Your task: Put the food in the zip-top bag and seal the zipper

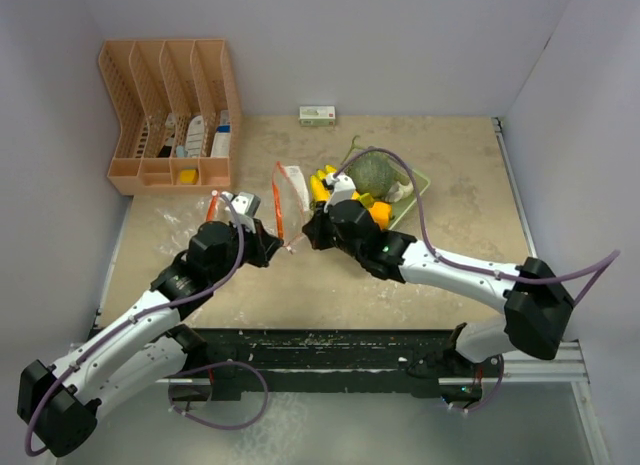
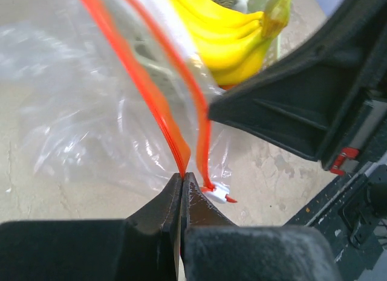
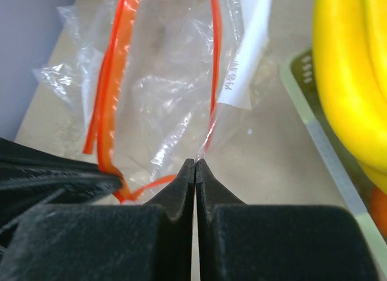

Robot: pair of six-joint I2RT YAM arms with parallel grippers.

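Observation:
A clear zip top bag with orange zipper strips [image 1: 279, 200] stands between my two grippers, its mouth spread apart. My left gripper is shut on one orange edge of the bag [image 2: 148, 90]. My right gripper is shut, with the opposite edge of the bag [image 3: 237, 75] running down to its fingertips. No food shows inside the bag. Yellow bananas [image 2: 221, 36], a green melon [image 1: 371, 174] and an orange item [image 1: 381, 215] lie in the green basket [image 3: 320, 136] on the right, partly hidden by my right arm.
Another clear bag with an orange edge [image 1: 213, 205] lies left of the left gripper. A tan divided rack [image 1: 122, 168] stands at the back left, and a small box [image 1: 317, 116] sits by the back wall. The table's right side [image 1: 465, 205] is otherwise clear.

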